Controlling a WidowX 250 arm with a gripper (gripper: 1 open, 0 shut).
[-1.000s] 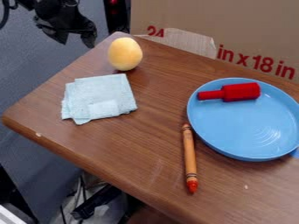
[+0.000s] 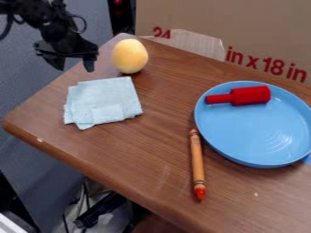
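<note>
My black gripper [image 2: 71, 58] hangs at the upper left, beyond the table's left edge, its fingers apart with nothing seen between them. To its right a yellow egg-shaped object [image 2: 130, 56] sits on the wooden table [image 2: 145, 168]. A folded pale cloth [image 2: 102, 102] lies below the gripper. On the right a blue plate [image 2: 253, 136] holds a red rolling-pin-like object [image 2: 249, 95]. An orange crayon [image 2: 197, 164] lies left of the plate.
A cardboard box [image 2: 231, 32] stands along the back. The middle and near left of the table are bare. Past the left edge is a drop to a grey surface with cables.
My gripper has come down from higher at the upper left, toward the level of the yellow object. The things on the table are unmoved.
</note>
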